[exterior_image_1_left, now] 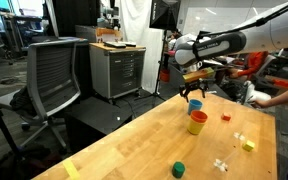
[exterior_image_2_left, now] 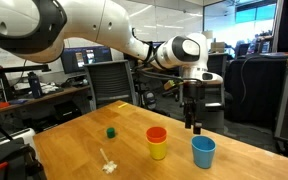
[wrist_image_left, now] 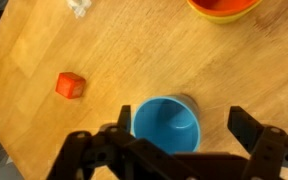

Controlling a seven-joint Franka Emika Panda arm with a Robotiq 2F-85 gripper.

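Observation:
A blue cup (exterior_image_1_left: 194, 106) stands upright on the wooden table, just behind a yellow cup with a red inside (exterior_image_1_left: 197, 124). In exterior view 2 the blue cup (exterior_image_2_left: 203, 153) is to the right of the yellow cup (exterior_image_2_left: 158, 147). My gripper (exterior_image_1_left: 195, 94) hangs above the blue cup, fingers apart. Looking down in the wrist view, the blue cup (wrist_image_left: 167, 123) lies between the open gripper's (wrist_image_left: 182, 127) fingers, apart from both, nearer the left one. Its lower part is hidden by the gripper body.
A red block (wrist_image_left: 70, 85) lies left of the blue cup in the wrist view. A yellow block (exterior_image_1_left: 249, 146), a white piece (exterior_image_1_left: 220, 165) and a green object (exterior_image_1_left: 178, 170) are spread over the table's near side. Bare wood (exterior_image_1_left: 124, 150) fills the table's left part.

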